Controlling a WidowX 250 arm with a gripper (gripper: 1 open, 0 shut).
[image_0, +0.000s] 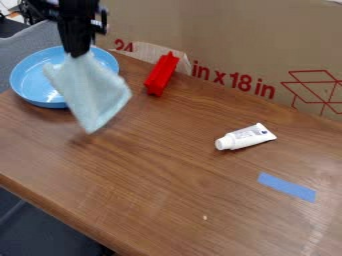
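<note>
At the upper left my black gripper is shut on a pale blue cloth, which hangs from its tip down and to the right, slightly blurred. Behind the cloth is a blue plate, partly hidden by it. A red object lies right of the gripper, toward the back of the table.
A white tube lies on the wooden table at the middle right, with a blue tape strip nearer the front right. A cardboard sheet stands along the back. The front middle of the table is clear.
</note>
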